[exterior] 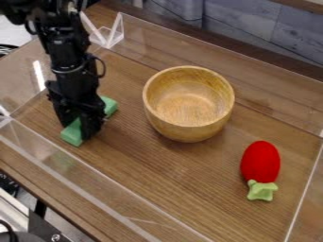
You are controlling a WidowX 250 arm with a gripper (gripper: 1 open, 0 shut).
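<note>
My black gripper (pixel 78 115) is down at the left of the table, shut on a green block (pixel 74 134) that lies under and between its fingers. The block's ends show below and to the upper right of the gripper, while its middle is hidden by the fingers.
A yellow wooden bowl (pixel 187 100) sits right of the gripper. A red pepper-like object with a green end (pixel 260 162) lies at the right. The wooden table (pixel 164 189) is clear in front of the bowl. Clear rims edge the table.
</note>
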